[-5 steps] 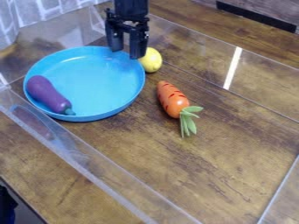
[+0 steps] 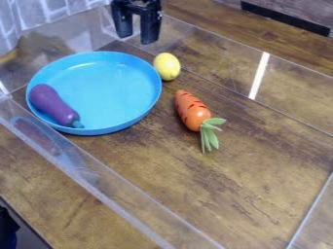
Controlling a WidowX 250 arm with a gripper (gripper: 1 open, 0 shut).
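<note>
My black gripper [image 2: 136, 29] hangs at the top centre, above the back rim of a blue round plate [image 2: 104, 83], with its two fingers apart and nothing visible between them. A purple eggplant [image 2: 54, 104] lies in the left part of the plate. A yellow lemon [image 2: 166, 66] sits on the wooden surface just right of the plate's back rim. An orange carrot [image 2: 194, 114] with green leaves lies to the plate's right.
Clear walls or panels border the wooden work area [image 2: 221, 195] at left, back and right. The front and right parts of the surface are otherwise bare. Pale tiles show at the back left.
My gripper has moved up and back, away from the plate and the lemon, over the last second. The objects lie where they were.
</note>
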